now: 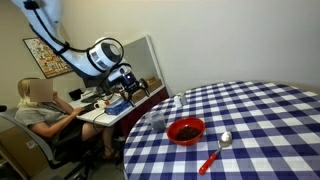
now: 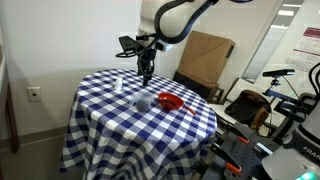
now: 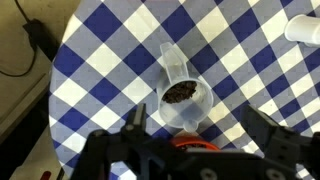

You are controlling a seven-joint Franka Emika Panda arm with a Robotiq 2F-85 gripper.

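A clear plastic cup [image 3: 190, 113] with a handle stands on the checked tablecloth, and dark brown bits show in the wrist view at its bottom. Close beside it is a red bowl [image 1: 186, 129] with dark contents. My gripper is open above the table, its fingers [image 3: 128, 143] spread wide and nothing held between them. From above, the cup appears just ahead of the gap, while the red bowl is partly cut off beneath the gripper. In exterior view 2, the clear cup [image 2: 142, 104] sits below the raised gripper [image 2: 147, 79].
A small white cup [image 3: 303, 30] stands apart toward the back. A spoon with a red handle [image 1: 209, 162] lies beside the bowl. Much of the checked cloth [image 1: 265, 125] is bare. A seated person [image 1: 42, 110] is near the table's far-left side.
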